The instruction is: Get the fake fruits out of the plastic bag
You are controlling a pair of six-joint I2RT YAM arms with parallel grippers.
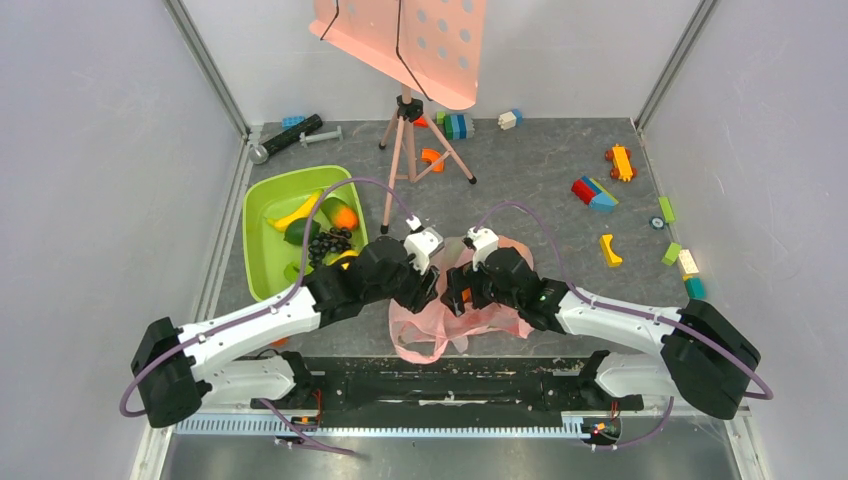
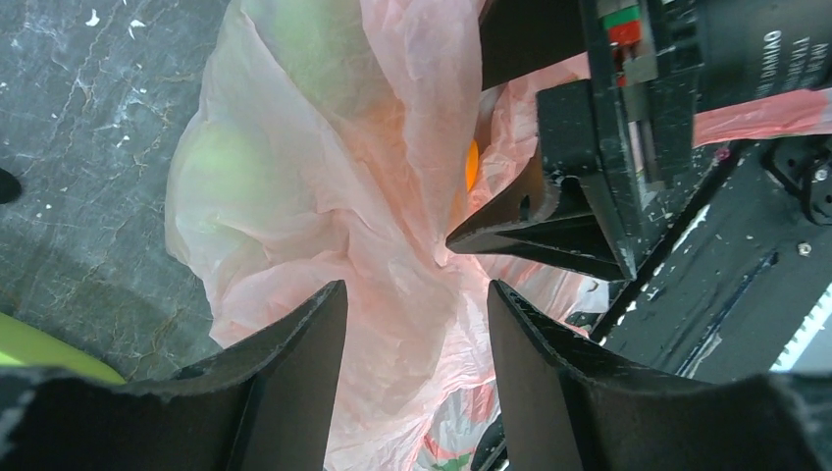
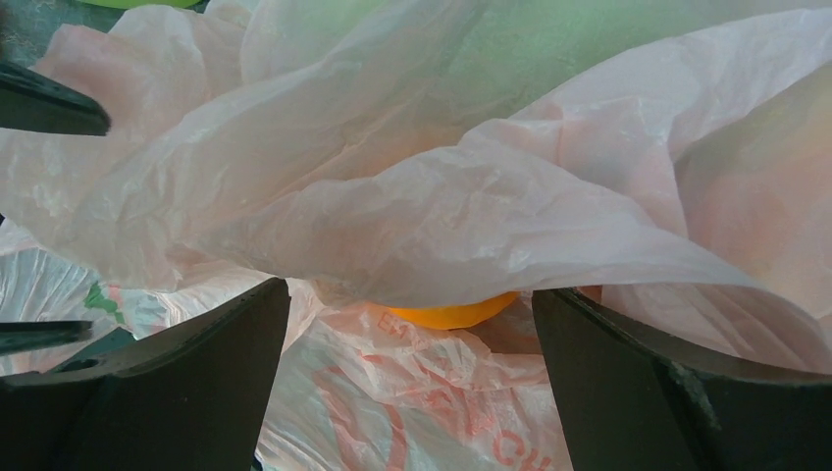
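Note:
A crumpled pink plastic bag (image 1: 430, 330) lies at the front middle, with green shapes showing through it in both wrist views. My left gripper is open above its left part, facing the other gripper. My right gripper is open low at the bag, a fold of plastic lying across the space between its fingers. Behind that fold shows part of an orange-yellow fruit (image 3: 442, 317). The green tray (image 1: 262, 265) holds a banana, mango, avocado, grapes and other fruit.
A pink tripod stand (image 1: 395, 160) stands at the back. Toy blocks (image 1: 593, 193) and a toy car (image 1: 620, 160) lie on the right. A black microphone (image 1: 295, 135) lies back left. Grey floor is clear behind and right of the bag.

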